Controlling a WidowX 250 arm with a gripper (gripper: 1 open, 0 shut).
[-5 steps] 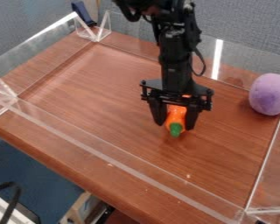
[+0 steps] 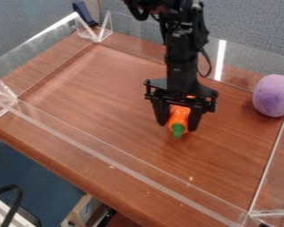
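My black gripper (image 2: 179, 114) reaches down to the wooden tabletop, right of its middle. An orange object with a green tip (image 2: 179, 127), carrot-like, sits low between and just in front of my fingers. Whether the fingers are closed on it or only around it, I cannot tell from this view.
A purple ball-like object (image 2: 273, 96) rests at the right edge near the back. Clear plastic walls border the wooden table (image 2: 85, 80). The left and front areas of the tabletop are bare.
My arm and gripper have shifted very slightly over the last second; the orange object looks nearly the same.
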